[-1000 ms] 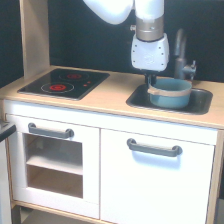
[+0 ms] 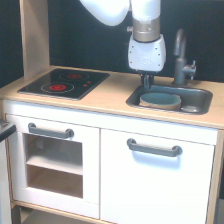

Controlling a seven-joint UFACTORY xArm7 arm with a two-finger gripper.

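A blue-grey pot (image 2: 160, 101) sits low in the dark sink (image 2: 198, 103), its lower part hidden by the basin's front edge. My gripper (image 2: 147, 84) points down above the pot's left rim. The fingers are small and dark against the sink, so whether they touch the rim, and whether they are open or shut, cannot be made out.
Behind the sink rises a dark faucet (image 2: 180, 58), just right of my arm. A black stovetop (image 2: 64, 83) with red burner rings lies on the left. Bare wooden counter (image 2: 112, 92) separates the two. Below are white cabinet fronts (image 2: 150, 185) and an open-fronted shelf compartment (image 2: 54, 165).
The pot has gone down and slightly left, from standing above the sink's rim to lying within the basin. My gripper has shifted a little to the left.
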